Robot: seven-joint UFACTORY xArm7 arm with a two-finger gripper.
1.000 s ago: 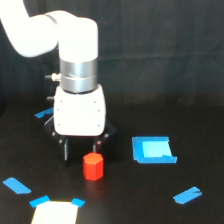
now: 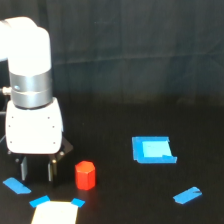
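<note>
A small red block (image 2: pixel 85 176) sits on the dark table, left of the middle in the camera view. My white gripper (image 2: pixel 38 172) is beside it on the left, low over the table. Its dark fingers stand apart, and only dark background shows between them. A narrow gap seems to separate the gripper from the block; whether the two touch is hard to tell.
A pale square edged with blue tape (image 2: pixel 154 149) lies to the right. Another pale square (image 2: pixel 55 213) with blue corners is at the bottom edge. Blue tape strips mark the left (image 2: pixel 16 186) and right (image 2: pixel 187 195). Much of the right side is bare.
My gripper has moved left and somewhat nearer the camera, away from behind the block. The red block has shifted slightly left and toward the camera.
</note>
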